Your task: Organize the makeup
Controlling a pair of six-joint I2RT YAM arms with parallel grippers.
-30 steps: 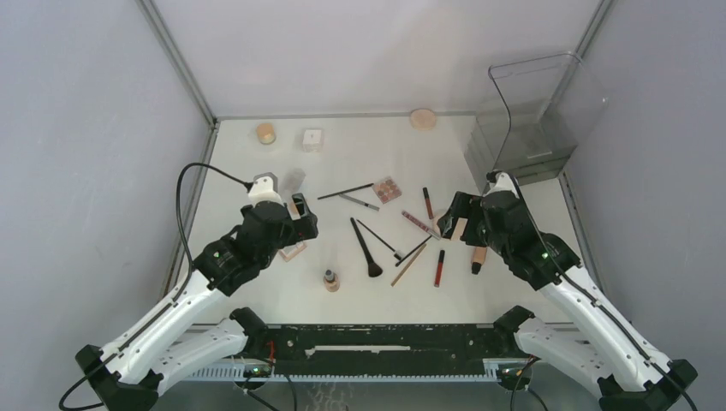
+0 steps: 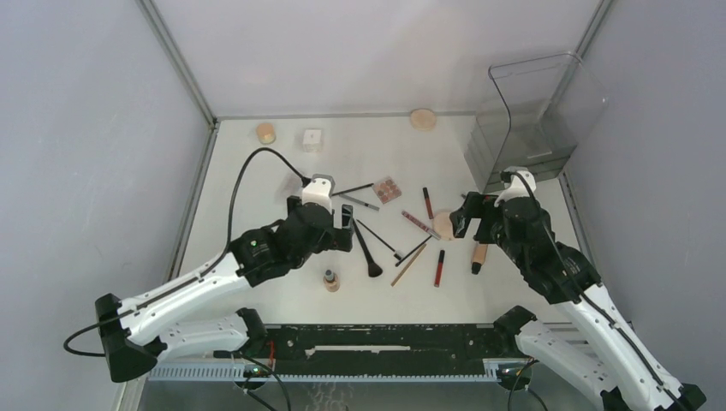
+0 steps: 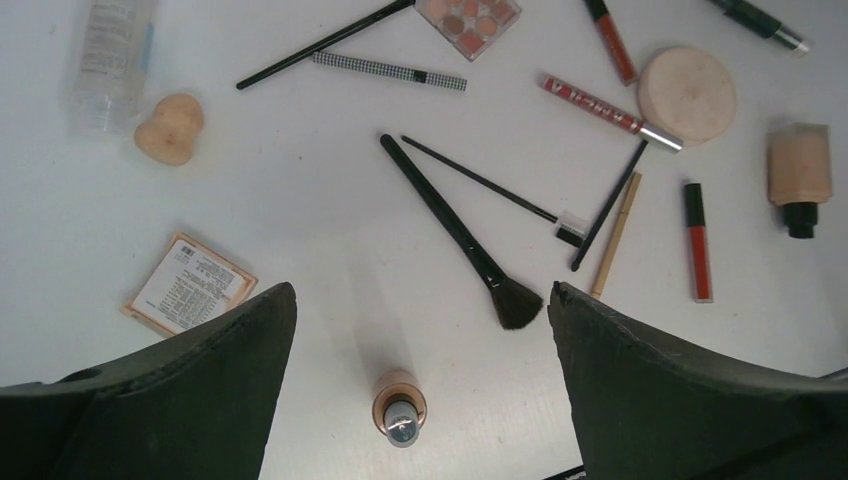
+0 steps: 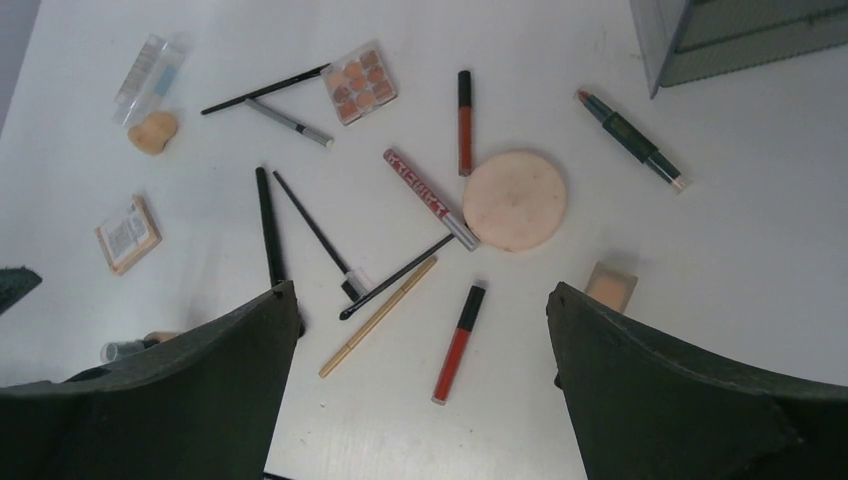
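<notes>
Scattered makeup lies on the white table: a fan brush (image 3: 459, 230), thinner brushes (image 3: 478, 178), an eyeshadow palette (image 2: 386, 190), red lip tubes (image 4: 456, 344), a round compact (image 4: 514, 200), a foundation bottle (image 3: 400, 420), a tan tube (image 2: 480, 257) and a small heart-shaped sponge (image 3: 170, 130). A clear acrylic organizer (image 2: 535, 137) stands at the back right. My left gripper (image 2: 338, 217) hangs open over the centre-left, above the fan brush's handle area. My right gripper (image 2: 467, 214) is open over the right side, near the compact. Neither holds anything.
A jar (image 2: 264, 134), a white box (image 2: 312, 139) and a round disc (image 2: 423, 119) sit along the back. Side walls enclose the table. The back-left and front-left areas are mostly clear.
My left gripper has moved right toward the centre of the table. My right gripper has shifted slightly right. The makeup has not visibly moved.
</notes>
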